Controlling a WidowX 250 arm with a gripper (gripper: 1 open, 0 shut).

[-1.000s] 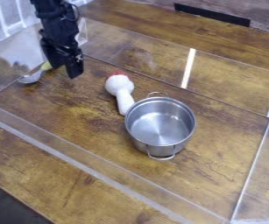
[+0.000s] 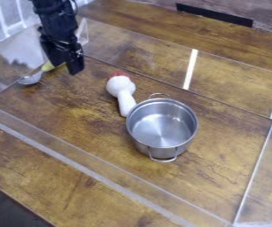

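Note:
My black gripper hangs low at the upper left, over a ladle or spoon with a yellow part and a metal bowl end; its fingers are open, and part of the utensil is hidden behind them. A white object with a red top, like a bowling pin or toy, lies in the middle. A steel pot with two handles stands right of centre, beside it.
Clear plastic walls border the wooden work surface. A white strip lies at the back right. The front left and the back right of the surface are otherwise clear.
The gripper has shifted very slightly toward the left over the utensil in the last second. The pot and white object have not moved.

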